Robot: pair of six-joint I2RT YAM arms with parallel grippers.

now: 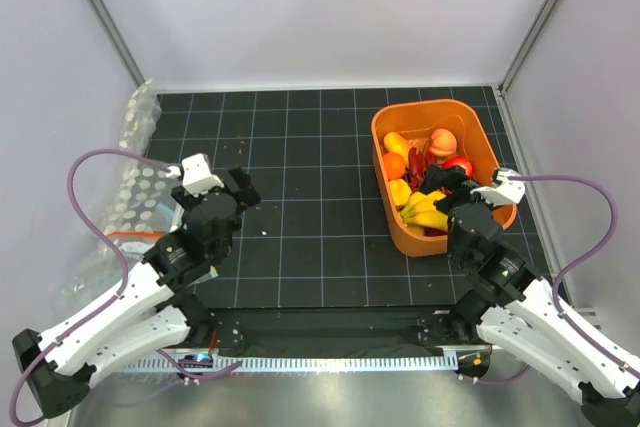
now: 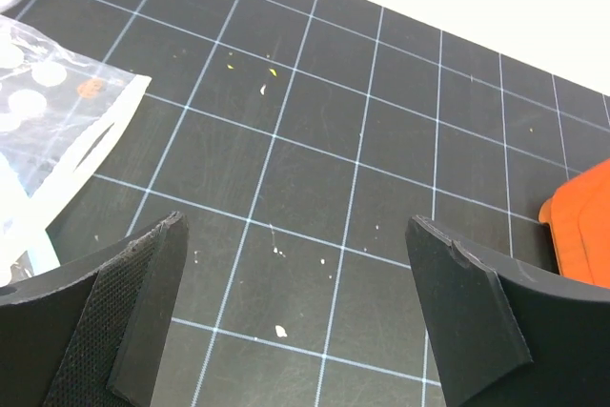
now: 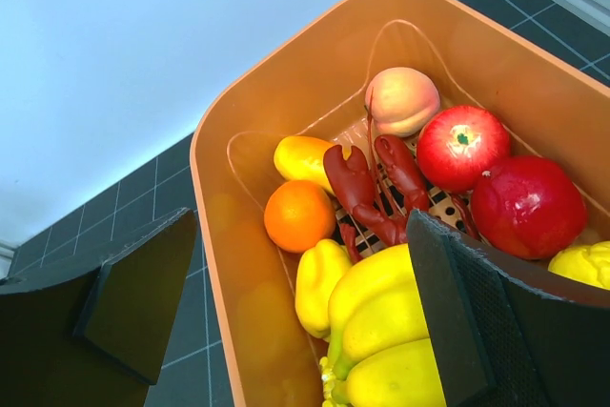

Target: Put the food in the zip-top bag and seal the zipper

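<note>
Pieces of toy food fill an orange basket (image 1: 384, 182) on the right of the table: an orange (image 3: 299, 216), a peach (image 3: 402, 101), a red apple (image 3: 463, 148), a red lobster (image 3: 356, 183), bananas (image 3: 381, 316) and yellow peppers among them. Over the basket, my right gripper (image 1: 447, 190) is open and empty. Clear plastic bags with white dots (image 1: 140, 187) lie along the left side, partly hidden by the left arm; one corner of a bag (image 2: 67, 102) shows in the left wrist view. My left gripper (image 1: 243, 192) stands open above the tiles right of the bags, nothing between its fingers.
The dark tiled tabletop (image 1: 310, 187) is bare between the bags and the basket, apart from small specks. White walls close off the back and both sides.
</note>
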